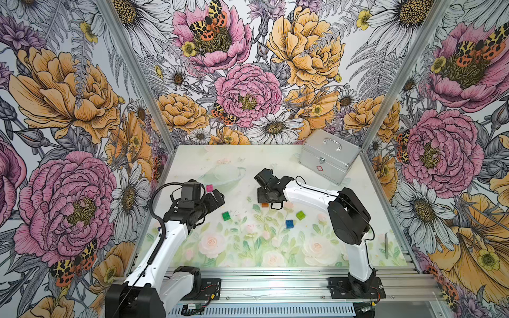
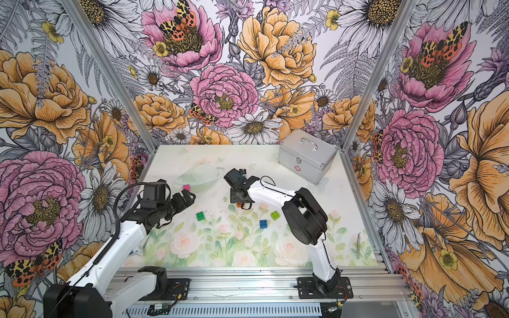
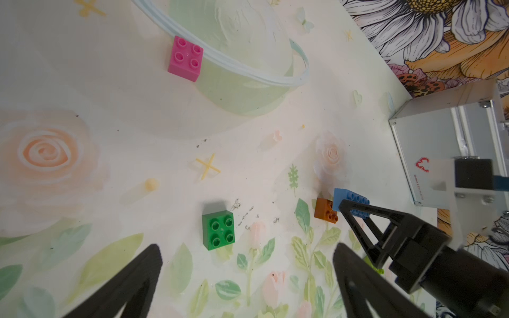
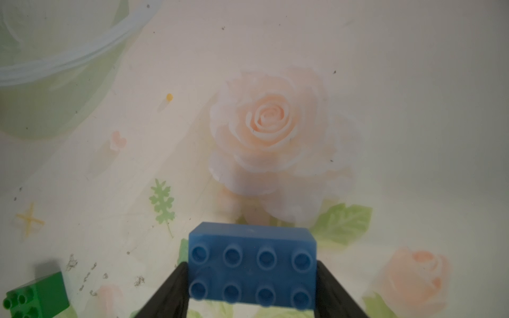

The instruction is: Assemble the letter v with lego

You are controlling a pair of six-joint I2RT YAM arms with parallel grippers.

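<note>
A long blue brick (image 4: 252, 265), studs toward the camera, is pinched between the fingers of my right gripper, held above the table. Behind it in the left wrist view, an orange brick (image 3: 325, 210) lies on the table. My left gripper stands open and empty at the left side of the table. Ahead of its fingers a green brick (image 3: 218, 230) rests on the surface. A pink brick (image 3: 185, 58) lies beside the clear bowl. A short blue brick (image 1: 289, 224) and a lime brick (image 1: 300, 215) lie apart, right of centre.
The clear bowl (image 3: 254, 79) stands at the back left. A silver case (image 1: 329, 155) occupies the back right corner. Tweezers (image 1: 386, 246) lie near the right edge. The front middle of the table is free.
</note>
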